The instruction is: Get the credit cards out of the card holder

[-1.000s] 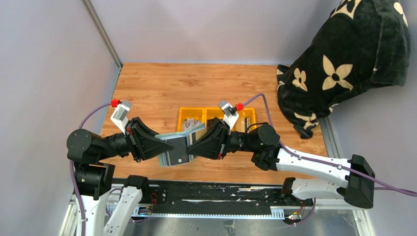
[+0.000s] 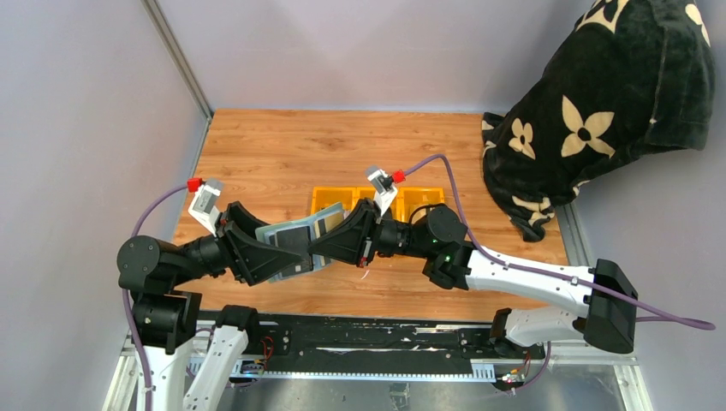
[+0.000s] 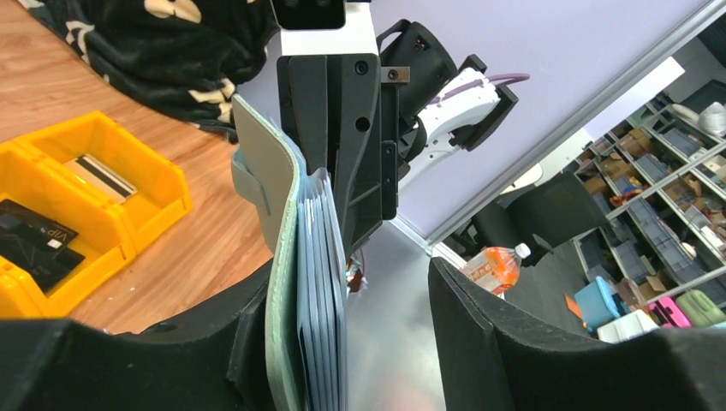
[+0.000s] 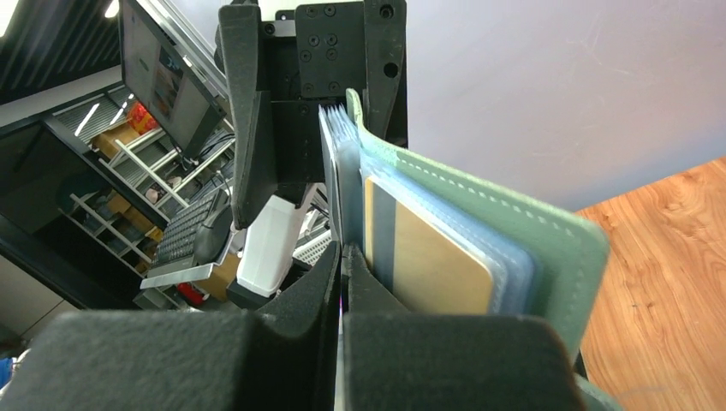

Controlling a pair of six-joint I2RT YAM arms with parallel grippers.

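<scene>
The pale green card holder (image 2: 291, 244) is held up between the grippers, its clear sleeves (image 3: 318, 291) fanned along one edge. A tan card (image 4: 428, 261) shows in the right wrist view. My left gripper (image 2: 258, 257) is open around the holder, which stands between its fingers nearer one side in the left wrist view. My right gripper is shut, its tips at the sleeves' edge; whether anything thin is pinched between them is hidden.
Yellow bins (image 3: 154, 197) with dark and light cards sit on the wooden table (image 2: 342, 145) behind the grippers. A dark patterned cloth (image 2: 591, 103) drapes at the right.
My right gripper has moved slightly left and up in the top view since a second ago. The holder has shifted and tilted a little, and my left gripper has moved slightly.
</scene>
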